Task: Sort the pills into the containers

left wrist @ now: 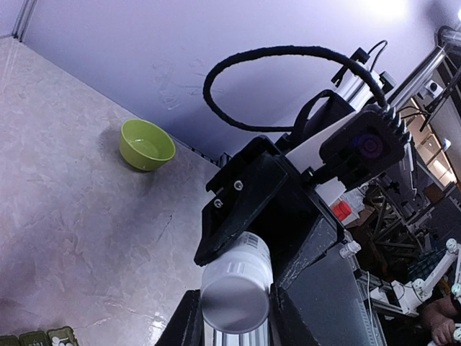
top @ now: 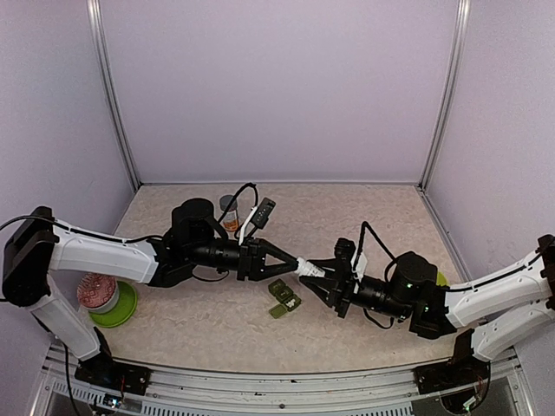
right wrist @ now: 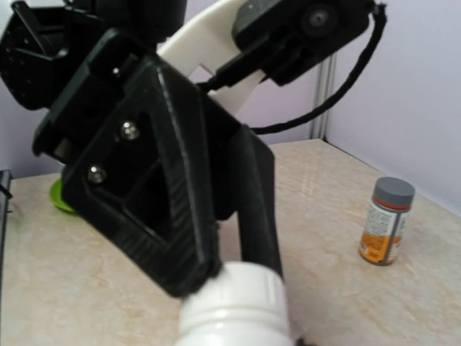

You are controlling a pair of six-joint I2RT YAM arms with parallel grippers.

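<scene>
A white bottle point(top: 310, 268) is held in the air above the middle of the table, between my two grippers. From the right, my right gripper point(top: 320, 279) is shut on its body. At the bottle's other end, my left gripper point(top: 297, 263) has its fingertips around the white cap point(right wrist: 238, 285). Its fingers point(right wrist: 189, 249) lie close against the cap; whether they clamp it is unclear. In the left wrist view the round white end point(left wrist: 235, 303) sits between the left fingertips. Green pill organizer pieces point(top: 284, 296) lie on the table below. No loose pills are visible.
An orange-labelled bottle with a grey lid point(right wrist: 387, 220) stands at the back left. A yellow-green bowl point(left wrist: 148, 145) is at the right, mostly behind the right arm from above. At the far left, a patterned bowl point(top: 97, 292) sits on a green plate point(top: 127, 305). The back centre is clear.
</scene>
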